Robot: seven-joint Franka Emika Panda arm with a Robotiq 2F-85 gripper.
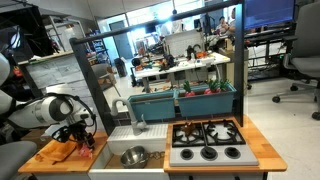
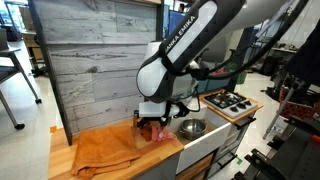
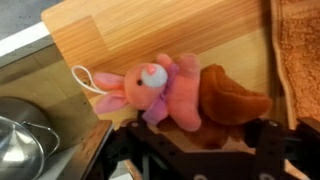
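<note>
A pink plush bunny (image 3: pixel 180 100) with a white loop at its head lies on the wooden counter in the wrist view. Against it is a brown-orange soft piece (image 3: pixel 232 97); whether it belongs to the bunny I cannot tell. My gripper is low over them, its dark fingers (image 3: pixel 102 140) spread, one to each side of the toy's lower part. No clear grip on it shows. Exterior view 2 has the gripper (image 2: pixel 150 124) pointing down at the pink toy (image 2: pixel 160 133), partly hiding it.
An orange towel (image 2: pixel 105 148) lies beside the toy on the counter. On the other side is the sink with a metal bowl (image 1: pixel 134 156). Farther along stands a stove (image 1: pixel 208 143), with a blue-green rack (image 1: pixel 155 108) behind.
</note>
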